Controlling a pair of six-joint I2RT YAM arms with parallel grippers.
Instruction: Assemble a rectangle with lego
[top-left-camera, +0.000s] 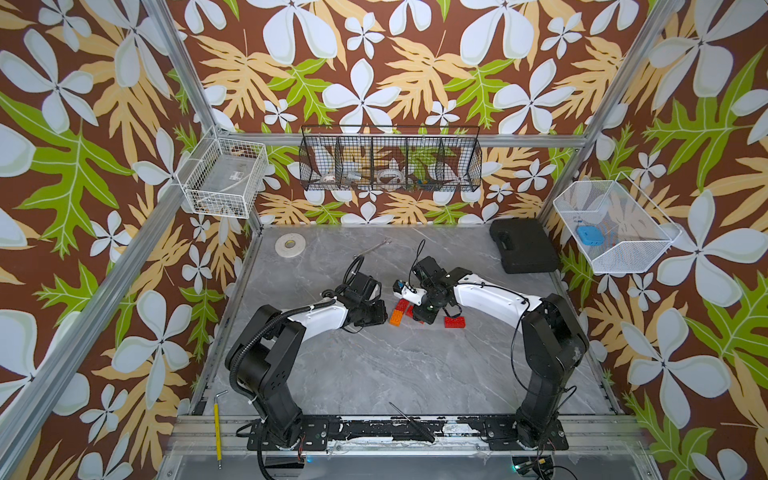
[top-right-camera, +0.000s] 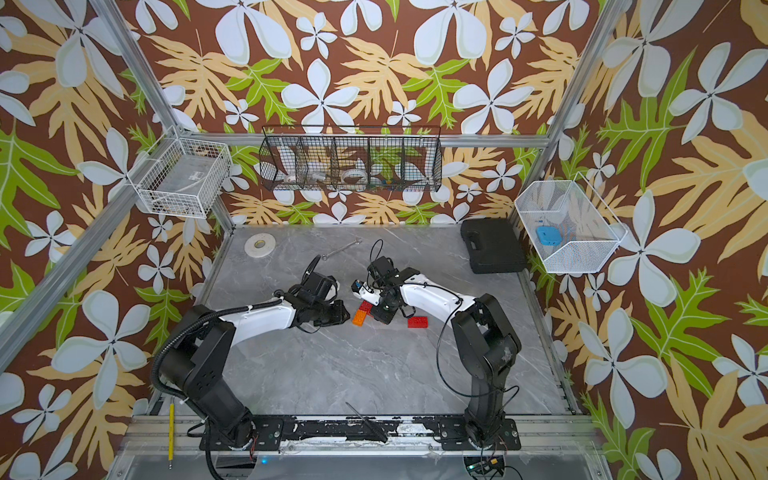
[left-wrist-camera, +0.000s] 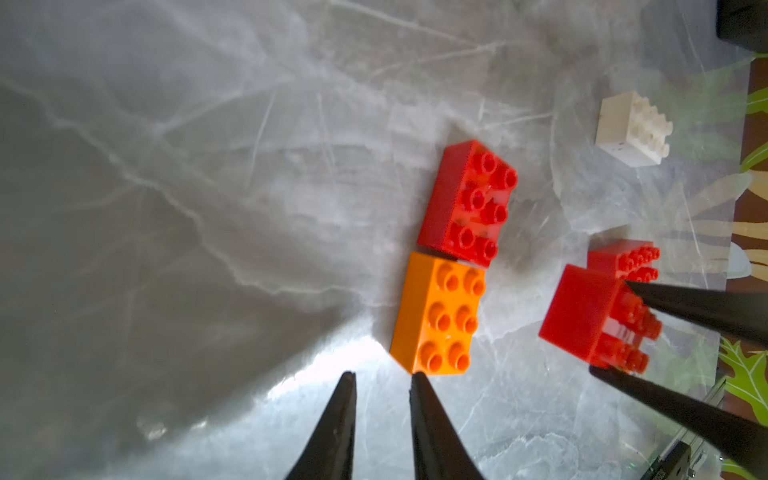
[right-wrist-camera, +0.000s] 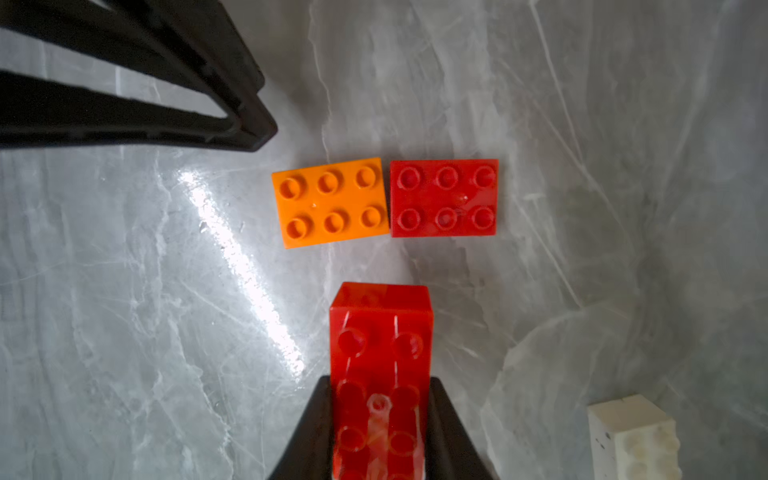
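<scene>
On the grey table an orange brick (right-wrist-camera: 330, 202) and a red brick (right-wrist-camera: 444, 197) lie end to end, nearly in line. My right gripper is shut on another red brick (right-wrist-camera: 381, 324), held beside that pair. My left gripper is near the orange brick's near end, part open, nothing between its fingers. A white brick (left-wrist-camera: 626, 128) lies apart, and a further red brick (top-right-camera: 417, 321) lies just in front of the right forearm.
A black case (top-left-camera: 523, 245) sits at the back right, a tape roll (top-left-camera: 289, 245) and a wrench (top-left-camera: 372, 248) at the back. Wire baskets hang on the frame. The front of the table is mostly clear.
</scene>
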